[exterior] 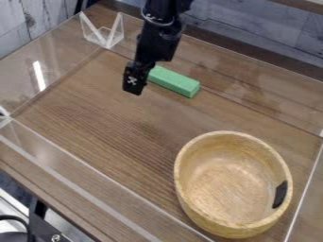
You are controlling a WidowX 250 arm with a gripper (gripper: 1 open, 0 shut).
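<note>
My gripper (138, 76) hangs in the upper middle, angled down-left, open, just left of a green block (175, 82) that lies on the wooden table (101, 142). The block is long and lies diagonally. Nothing shows held between the fingers.
A large tan bowl (233, 151) fills the lower right, with a dark patch on its right side. Clear plastic pieces stand at the top left and on the left edge. The middle and lower left of the table are clear.
</note>
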